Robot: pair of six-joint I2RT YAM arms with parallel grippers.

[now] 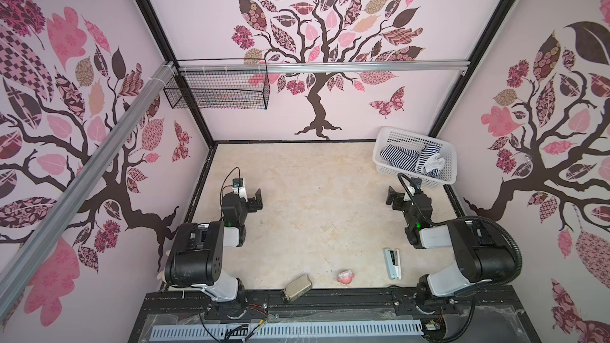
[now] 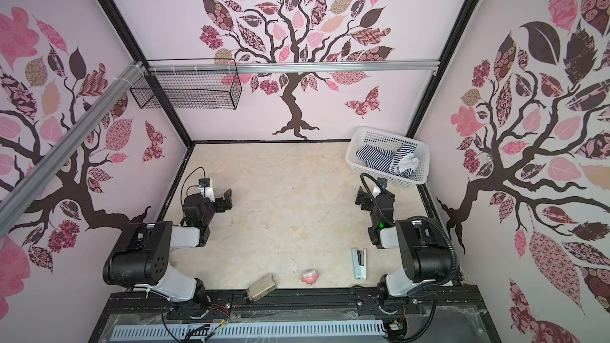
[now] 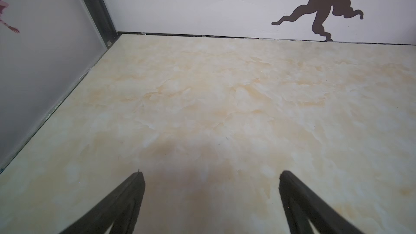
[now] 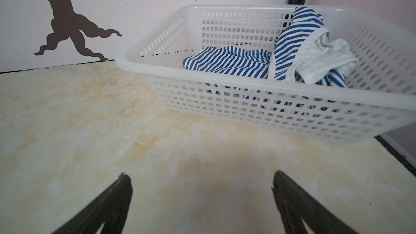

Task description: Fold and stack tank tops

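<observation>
Blue-and-white striped cloth with a pale grey part, the tank tops (image 4: 229,60), lies crumpled inside a white perforated basket (image 4: 260,91) in the far right corner of the table. How many garments are in there I cannot tell. Just in front of the basket, apart from it, my right gripper stands open over bare table. On the left side of the table my left gripper is open too, nothing between its fingers. From above, the striped cloth (image 1: 400,157) shows at the basket's middle and right.
Along the front edge lie a tan box-like block (image 1: 297,287), a small pink-and-white item (image 1: 345,277) and a light blue and black stapler-like tool (image 1: 392,263). A black wire basket (image 1: 222,89) hangs at the back left. The table's middle (image 1: 311,209) is clear.
</observation>
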